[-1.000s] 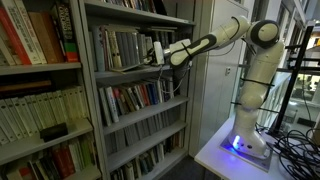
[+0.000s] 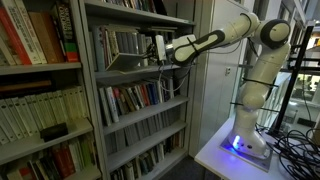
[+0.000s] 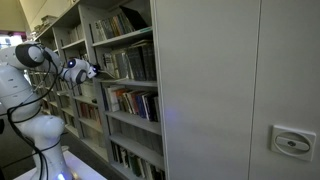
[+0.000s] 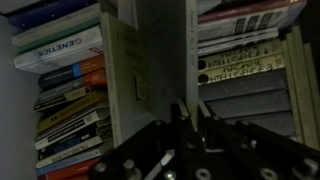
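In the wrist view, my gripper is shut on the edge of a dark book (image 4: pixel 191 45) with a pale, narrow edge. Its dark cover extends to the left of that edge, and the fingertips largely hide the gripped part. A pale green book (image 4: pixel 126 85) stands close beside it. Exterior view 1 has the gripper (image 2: pixel 160 50) at the upper shelf of the grey bookcase, pointing left into the books. A tan, flat item (image 2: pixel 126 62) sits tilted at that shelf's front; whether it is the held book, I cannot tell.
Rows of books (image 2: pixel 140 97) fill the shelf below the gripper. The grey bookcase upright (image 2: pixel 92 85) stands to the left. Several stacked books, one marked GENETICS (image 4: pixel 72 48), crowd the wrist view's left side. A white table (image 2: pixel 225 160) lies below the arm.
The tan item at the shelf's front has tipped up and shows more of its face. My gripper and forearm have shifted slightly.
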